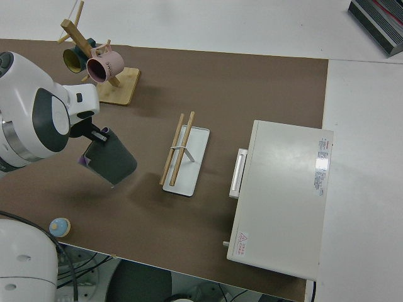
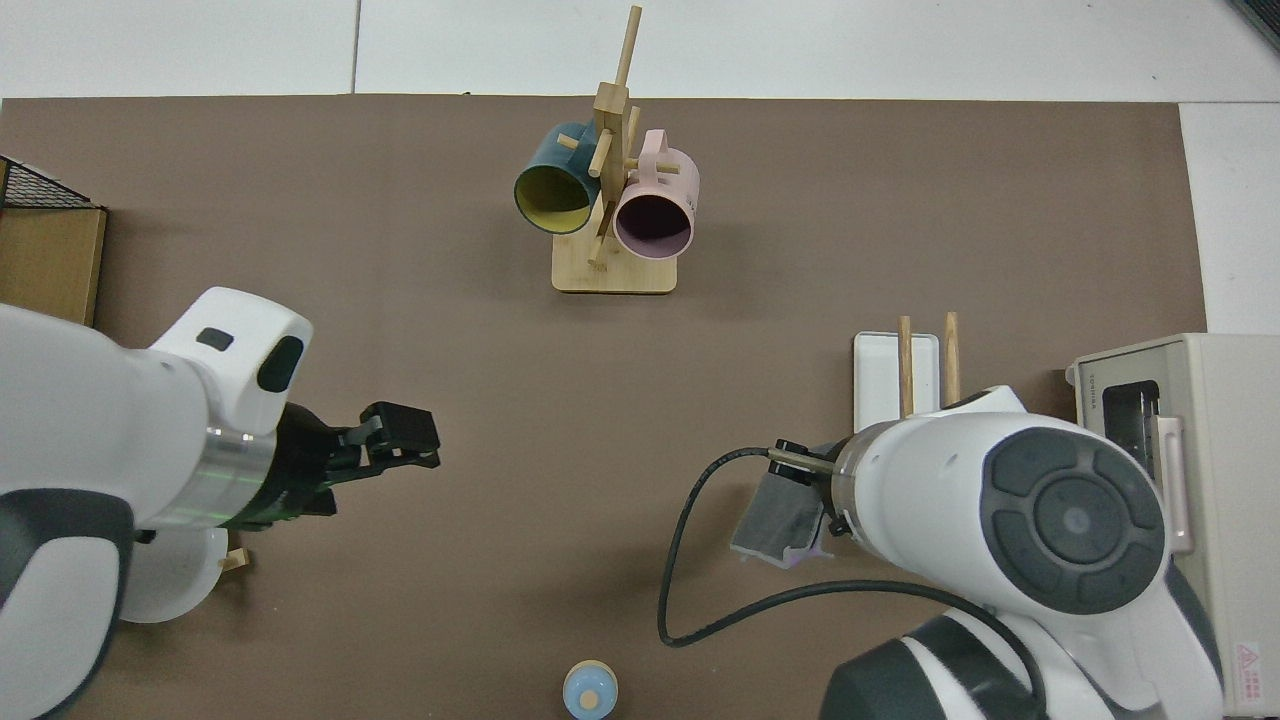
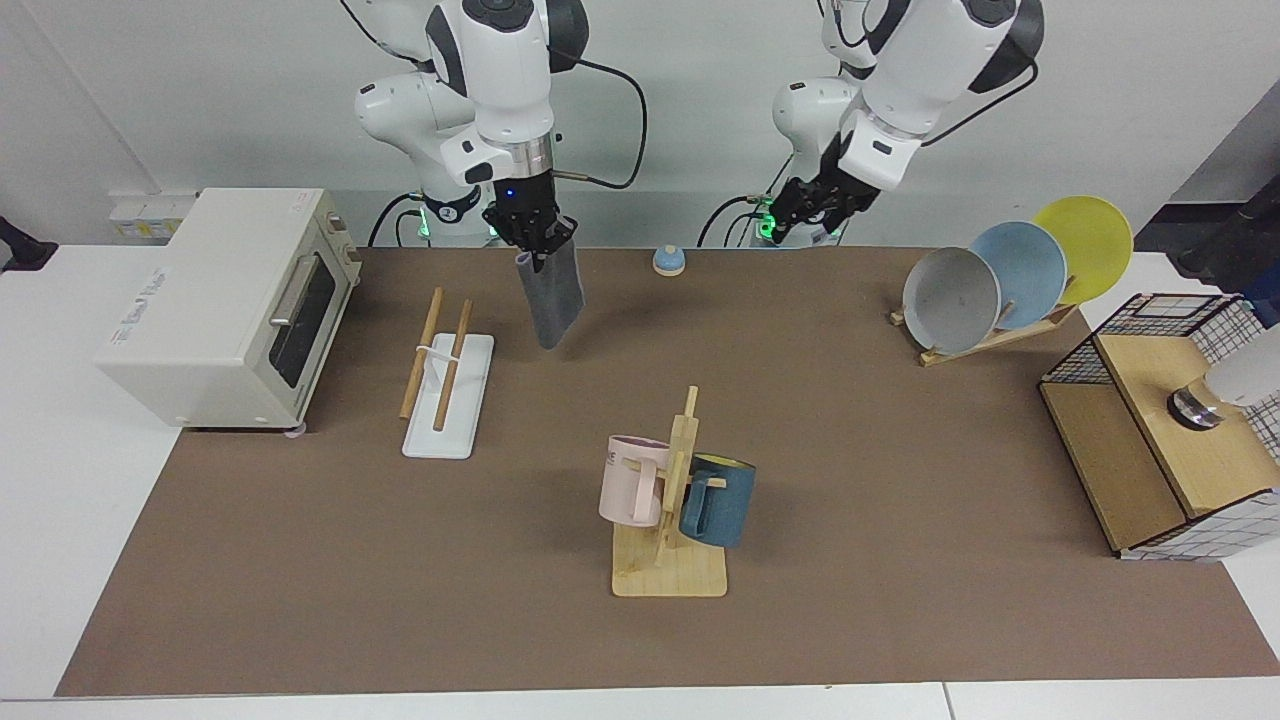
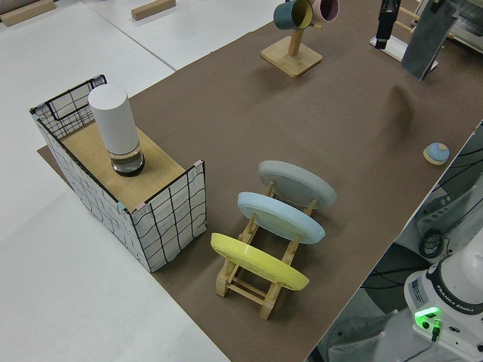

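A dark grey cloth (image 2: pixel 777 522) hangs from my right gripper (image 3: pixel 537 254), which is shut on its upper edge near the white tray (image 3: pixel 451 438) with its two wooden sticks. In the top view the black fingertips of my left gripper (image 2: pixel 420 442) reach over the brown mat, away from the cloth and with no object visible in them; whether they are open or shut is unclear.
A mug tree (image 3: pixel 654 570) with pink and blue mugs, a white appliance (image 1: pixel 280 195), a plate rack with three plates (image 4: pixel 260 260), a wire-sided wooden shelf (image 4: pixel 162 166) and a small blue round object (image 2: pixel 589 692) stand around. The mat's middle is clear.
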